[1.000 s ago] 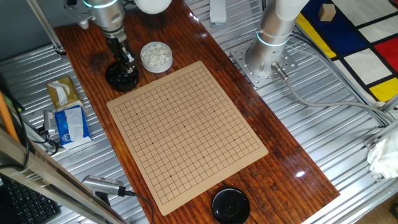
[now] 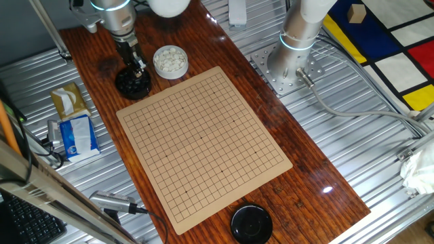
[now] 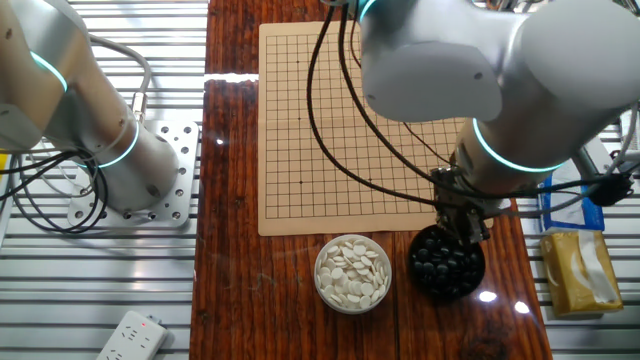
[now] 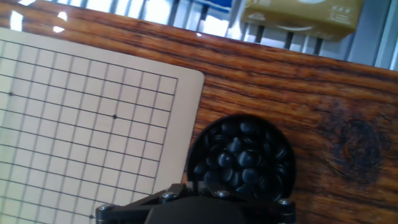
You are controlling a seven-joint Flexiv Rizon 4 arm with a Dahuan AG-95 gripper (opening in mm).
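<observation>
My gripper points down at the black bowl [image 4: 289,168], which is full of glossy black stones [image 4: 236,155]. Its fingers appear drawn together at the bottom of the wrist view, over the bowl's near left part. No stone shows between them, though the tips are dark and partly hidden. In exterior view 1 the gripper [image 2: 139,72] is at the bowl's right side; whether it touches the stones is unclear. The tan grid board [image 2: 203,146] is bare. White stones [image 3: 352,272] fill a white bowl [image 3: 322,290] beside the black one.
A black round lid or dish [image 2: 251,224] lies by the board's near corner. Tissue packs, one yellow [image 2: 70,102] and one blue [image 2: 80,137], are off the table's left side. My arm's base [image 2: 288,64] stands on a plate at the right. Bare wood lies right of the board.
My gripper has shifted very slightly downward in exterior view 1 over the last second. The bowls, board and stones look the same.
</observation>
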